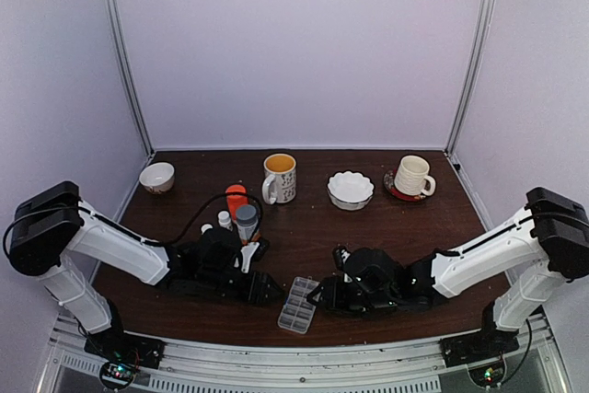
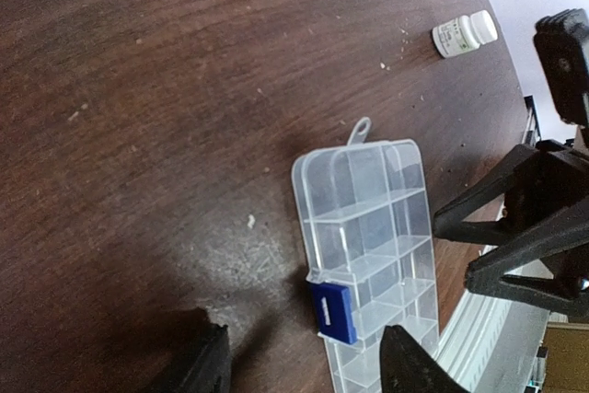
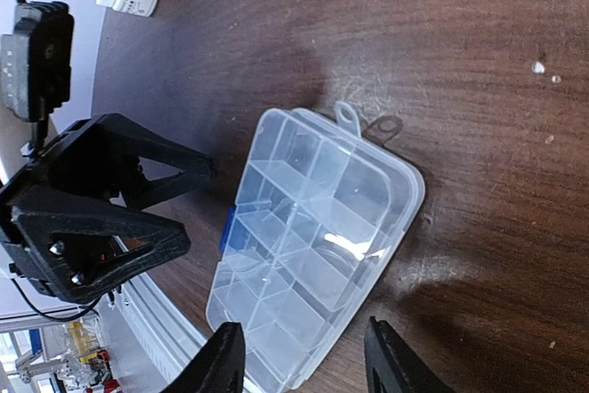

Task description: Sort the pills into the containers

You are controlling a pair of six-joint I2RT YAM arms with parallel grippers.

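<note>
A clear pill organizer [image 1: 297, 306] with several compartments lies near the table's front edge, its lid down. Its blue latch [image 2: 333, 312] faces the left arm. Just left of the box is my left gripper [image 1: 269, 290], its fingers part open and empty. From the other side my right gripper [image 1: 316, 295] reaches to the box's upper right edge, likewise part open with nothing held. In the right wrist view the box [image 3: 308, 227] extends between and beyond the fingertips. Behind the left arm stand an orange-red bottle [image 1: 236, 198], a grey-lidded bottle [image 1: 247, 218] and a small white bottle [image 1: 225, 219].
At the back are a floral mug [image 1: 280, 179], stacked white scalloped bowls [image 1: 351, 190], a cream cup [image 1: 413, 174] on a red saucer, and a small white bowl [image 1: 157, 177]. A white bottle [image 2: 463, 34] shows beyond the box. The middle of the table is clear.
</note>
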